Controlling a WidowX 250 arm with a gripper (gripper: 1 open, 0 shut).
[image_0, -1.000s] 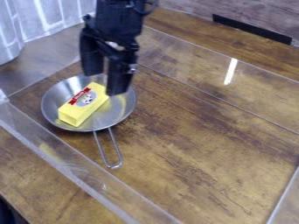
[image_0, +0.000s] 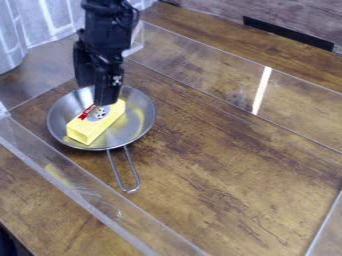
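A yellow box (image_0: 91, 126) with a red label and a small picture lies tilted across a grey metal pan (image_0: 131, 126), whose wire handle points toward the lower right. My black gripper (image_0: 99, 92) hangs over the back of the pan, just above the far end of the box, its fingers open. Whether the fingers touch the box cannot be told.
The wooden table (image_0: 234, 170) is clear to the right and in front. A pale curtain hangs at the upper left. Transparent panel edges run along the left and across the back right.
My gripper has moved left and down, from right of and above the pan to over the far end of the yellow box. The pan and box look unchanged.
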